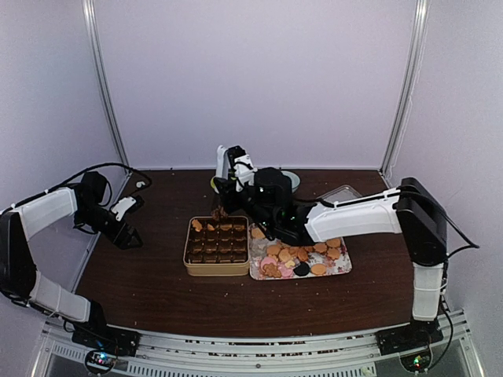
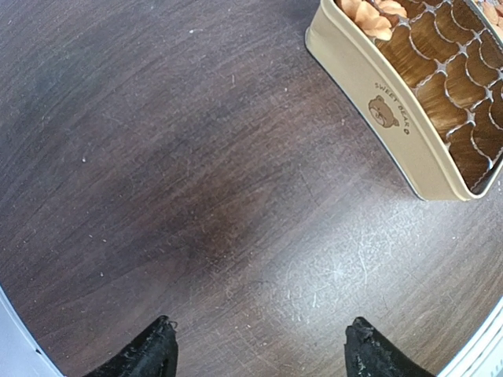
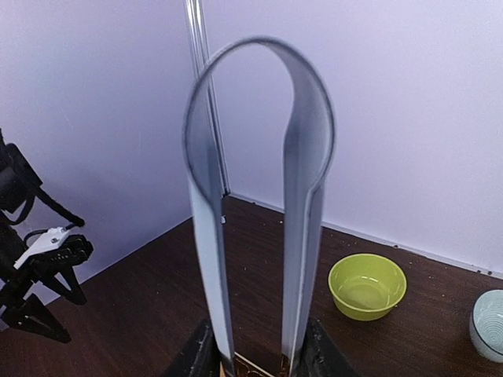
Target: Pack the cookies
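My right gripper is shut on upright grey tongs (image 3: 299, 259), held over the back of the tan cookie tin (image 1: 216, 269); the tongs' lower ends are hidden in the right wrist view. The divided tin has a few orange cookies (image 2: 369, 16) in its back compartments, the others shown are empty. A patterned tray (image 1: 339, 267) of assorted cookies (image 1: 318, 269) sits to the tin's right. My left gripper hangs open at the table's left, nothing between its fingers.
A green bowl (image 3: 367, 287) and a pale blue bowl (image 3: 487, 322) stand at the back. A clear lid (image 1: 342, 191) lies behind the tray. The table left of and in front of the tin is bare.
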